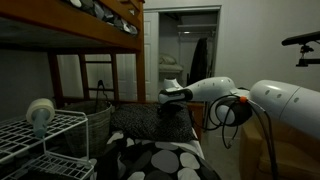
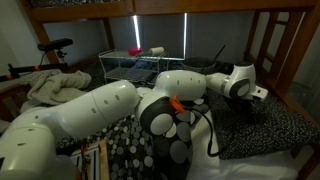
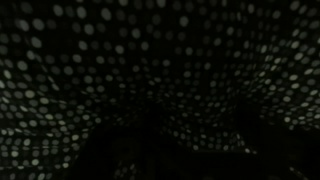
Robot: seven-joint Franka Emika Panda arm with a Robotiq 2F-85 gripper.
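A dark pillow (image 1: 140,122) with small light dots lies at the head of the bed, its fabric (image 3: 140,50) filling the very dark wrist view. My gripper (image 1: 163,104) is at the top of the pillow, pointing down against it. From the other side, the gripper (image 2: 260,95) is likewise at the dotted pillow (image 2: 265,132). Its fingers are lost in shadow in the wrist view, so how far apart they stand, and whether any fabric is between them, cannot be told.
A black, grey and white patterned bedspread (image 1: 155,160) covers the bed in front. White wire shelving (image 1: 50,130) with a roll (image 1: 40,112) stands at left, beside a woven basket (image 1: 90,125). The bunk rail (image 1: 80,35) overhangs; a tan armchair (image 1: 285,150) sits right.
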